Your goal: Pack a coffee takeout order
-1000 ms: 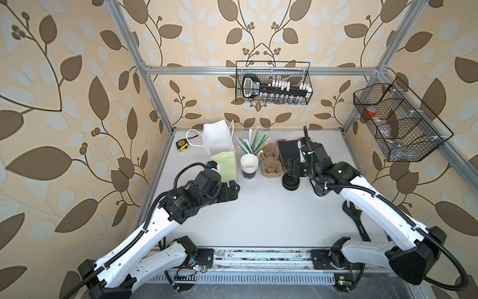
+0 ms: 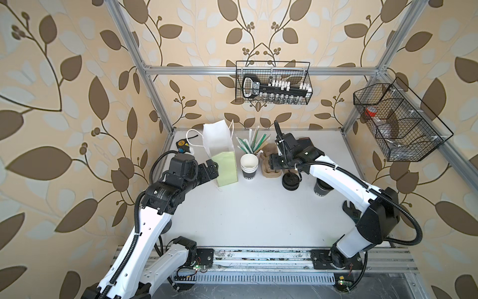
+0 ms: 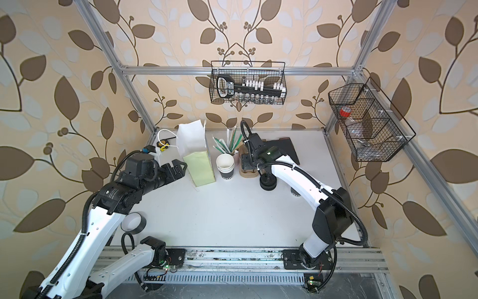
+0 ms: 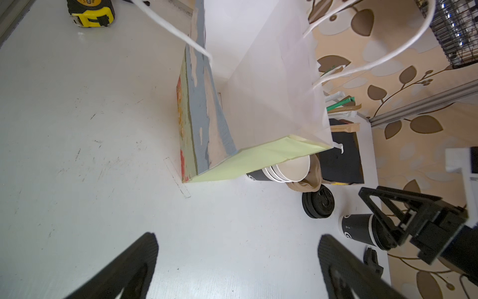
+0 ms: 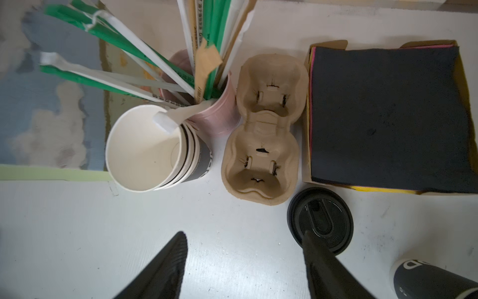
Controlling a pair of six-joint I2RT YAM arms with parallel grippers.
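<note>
The paper bag (image 2: pixel 224 169), white on top with a pale green face, stands open left of the stacked paper cups (image 3: pixel 225 164). My left gripper (image 2: pixel 213 170) is left of the bag; in the left wrist view its fingers are apart, nothing between them. My right gripper hangs over the cup carrier (image 5: pixel 261 164), fingers apart and empty. Beside the carrier lie black lids (image 5: pixel 319 219). A dark cup (image 4: pixel 356 228) with a lid stands at the right. Wrapped straws and stirrers (image 5: pixel 149 54) fill a pink cup (image 5: pixel 219 114).
A black-topped box (image 5: pixel 383 119) lies right of the carrier. A tape measure (image 4: pixel 92 11) is at the back left, a tape roll (image 3: pixel 133 222) at the front left. Wire baskets (image 2: pixel 273 84) hang on the walls. The front middle of the table is clear.
My left gripper has moved left and up, away from in front of the bag. My right gripper has moved left from near the box to over the cup carrier.
</note>
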